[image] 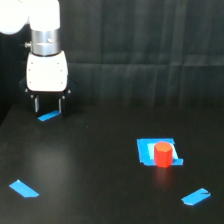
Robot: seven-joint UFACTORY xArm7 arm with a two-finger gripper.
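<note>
A red cylindrical object (pixel 163 155) stands at the right of the dark table, at the front part of a small white patch with a blue border (pixel 143 151). Far from it, at the back left, my gripper (pixel 47 108) hangs from the white arm (pixel 46 72), pointing down. Its two dark fingers are spread apart, and nothing shows between them. The gripper looks open. How high it is above the table is hard to tell.
Blue strips lie flat on the table: one (pixel 49 115) below the gripper, one (pixel 24 188) at front left, one (pixel 196 197) at front right. A dark curtain (pixel 140 50) closes off the back. The table's middle (pixel 95 150) is clear.
</note>
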